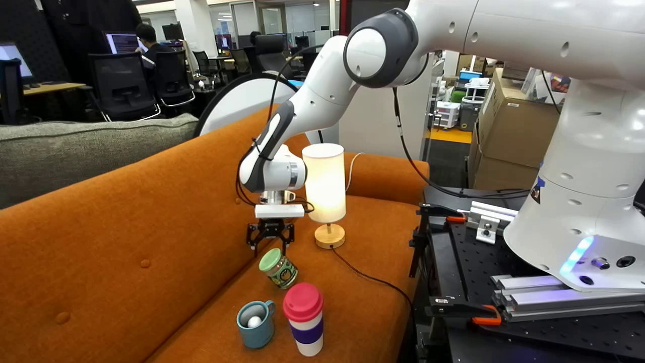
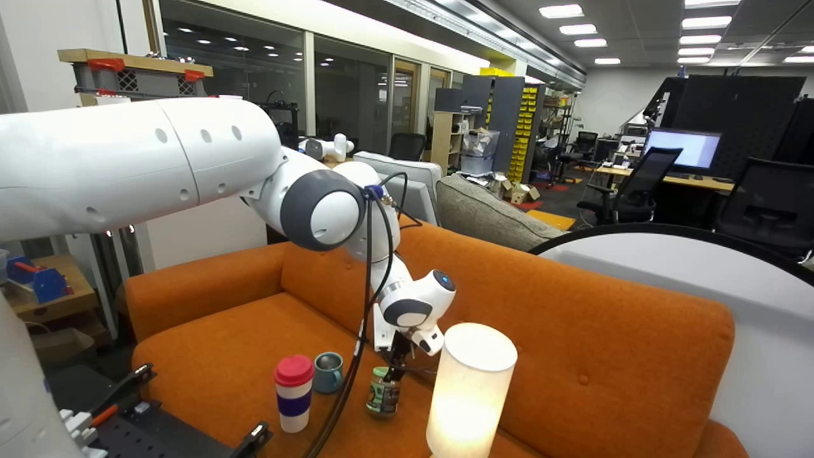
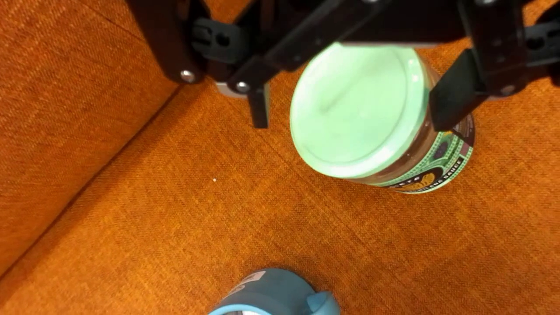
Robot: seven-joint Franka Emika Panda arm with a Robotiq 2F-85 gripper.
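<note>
A glass jar of sauce with a pale green lid (image 3: 362, 110) sits on the orange sofa seat, tilted toward the backrest. Its label (image 1: 282, 277) faces the front. Over the lid, my gripper (image 1: 269, 250) stands open. From the wrist, the lid lies in the gap, close to the right-hand finger (image 3: 455, 93); whether they touch I cannot tell. A clear space separates it from the left-hand finger (image 3: 258, 107). In the second exterior view the jar (image 2: 383, 397) is partly covered by the fingers.
Toward the front are a blue mug (image 1: 256, 333) with a white round object inside and a red-lidded cup (image 1: 303, 305). A lit lamp (image 1: 324, 181) stands close to the arm, its cord crossing the seat. The backrest (image 1: 151, 242) rises alongside.
</note>
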